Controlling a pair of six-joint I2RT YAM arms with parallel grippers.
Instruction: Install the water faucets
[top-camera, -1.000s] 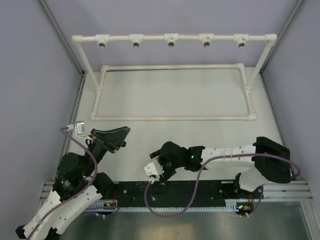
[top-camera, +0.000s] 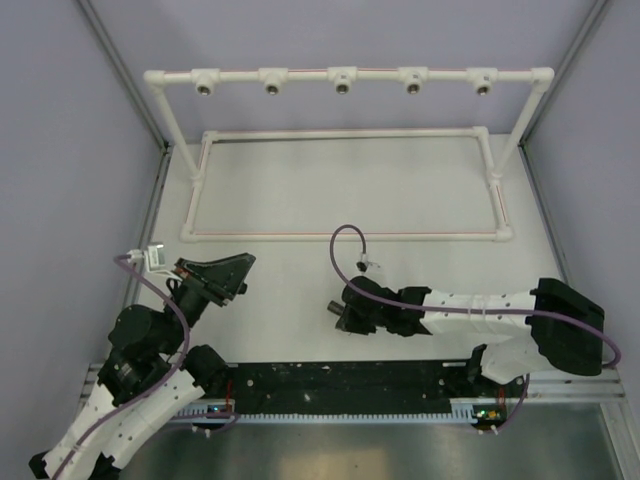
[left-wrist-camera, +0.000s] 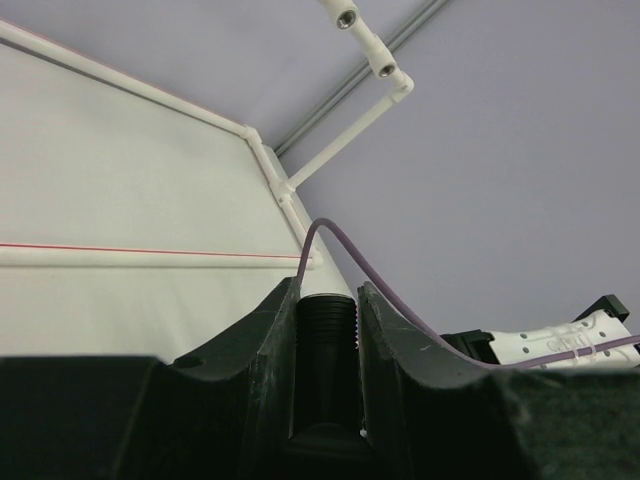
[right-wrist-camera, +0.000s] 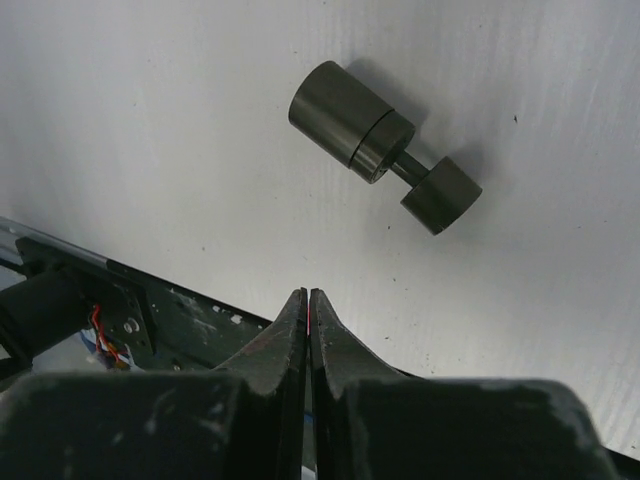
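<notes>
In the left wrist view my left gripper is shut on a dark cylindrical faucet (left-wrist-camera: 326, 345); its front end shows between the fingers and the rest is hidden. In the top view that arm is at the lower left, pointing right. A second dark faucet (right-wrist-camera: 342, 114), a wide cylinder joined by a thin neck to a smaller one, lies on the white table. Above it, my right gripper is shut with nothing between its fingertips, which are apart from the faucet. Several downward outlets (top-camera: 342, 84) line the raised white pipe (top-camera: 308, 76) at the back.
A lower rectangle of white pipe (top-camera: 340, 237) lies on the table behind both arms. Grey walls (top-camera: 60, 190) close in both sides. A dark strip (top-camera: 330, 388) runs along the front edge. Purple cables (top-camera: 480, 311) trail along the arms. Table between the arms is clear.
The right gripper has turned round and shifted slightly right, uncovering part of the faucet on the table in the top view. The left arm moved slightly.
</notes>
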